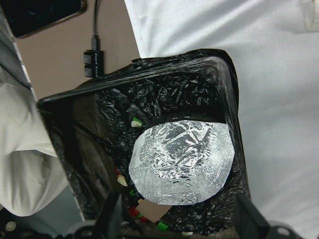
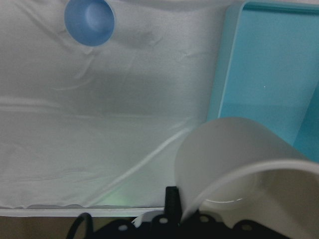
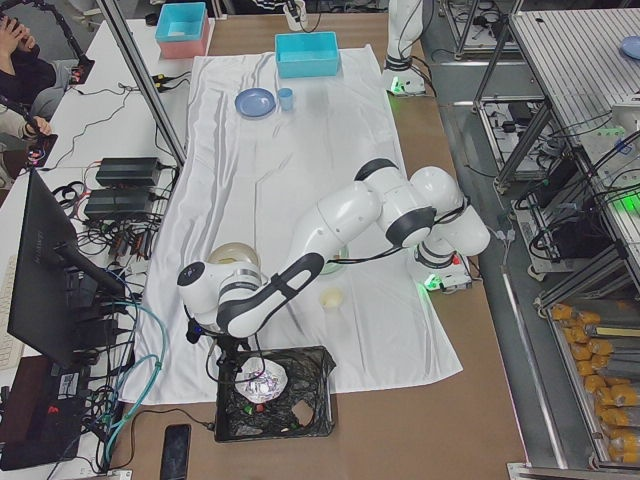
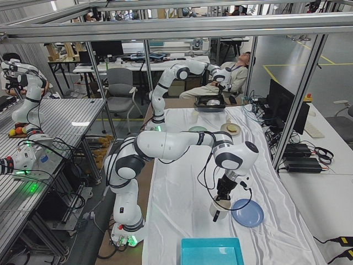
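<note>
My left gripper stands open over a black-lined bin (image 3: 225, 420), in which a crumpled foil disc (image 1: 179, 159) lies with small coloured scraps. My right gripper (image 4: 220, 201) is shut on a white cup (image 2: 224, 149), tilted in the right wrist view. A blue plate (image 4: 248, 212), a small blue cup (image 2: 89, 20) and a turquoise tray (image 4: 211, 251) are near it.
A beige bowl (image 4: 230, 128) and a green plate (image 4: 197, 128) sit on the white cloth, partly hidden by the left arm in the camera left view. A phone (image 3: 175, 450) lies beside the bin. The cloth's middle is clear.
</note>
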